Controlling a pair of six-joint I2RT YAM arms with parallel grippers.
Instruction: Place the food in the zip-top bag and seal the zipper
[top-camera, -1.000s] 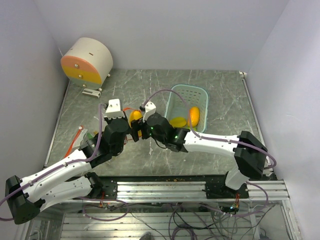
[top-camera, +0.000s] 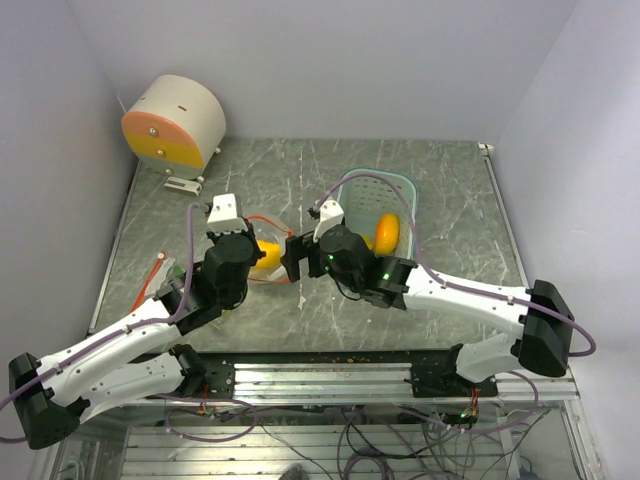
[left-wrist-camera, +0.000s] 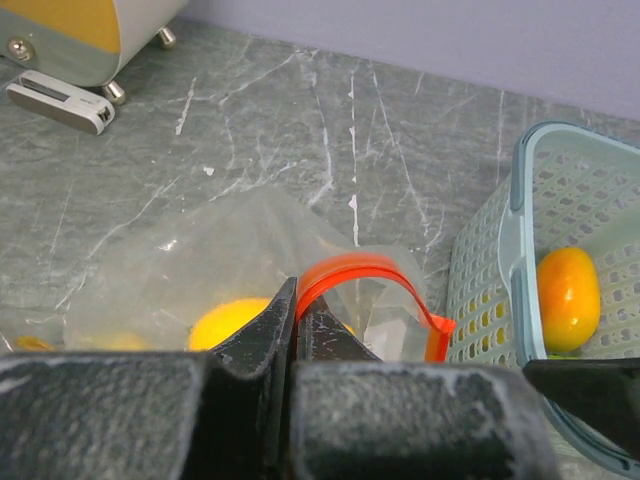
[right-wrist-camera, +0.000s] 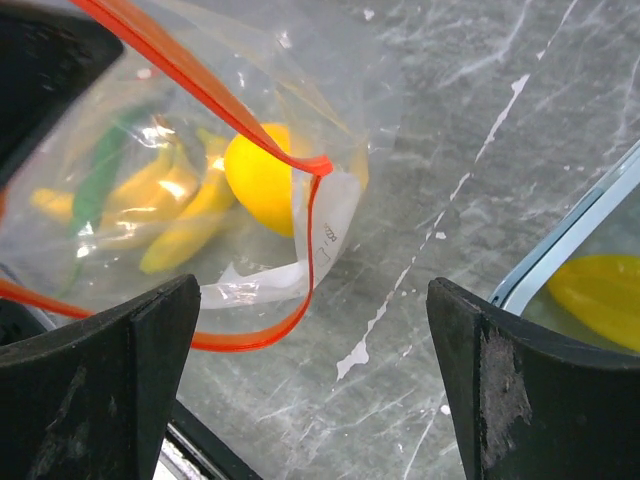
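The clear zip bag (right-wrist-camera: 250, 90) with its orange zipper (left-wrist-camera: 355, 265) lies left of centre, mouth propped open. Inside are a yellow round food (right-wrist-camera: 265, 185), bananas (right-wrist-camera: 195, 220) and a green item (right-wrist-camera: 100, 170). My left gripper is shut on the bag's zipper edge. My right gripper stands open right of the bag's mouth, nothing between its fingers. An orange food (left-wrist-camera: 568, 295) and a yellow food (right-wrist-camera: 600, 295) are in the pale-blue basket.
The basket (left-wrist-camera: 520, 240) stands close to the right of the bag. A cream cylindrical object (top-camera: 180, 105) sits at the back left. Bare counter (top-camera: 460, 230) lies right of the basket.
My right gripper has moved rightward from beside the bag and the left gripper, to between bag and basket. The left arm has shifted very slightly.
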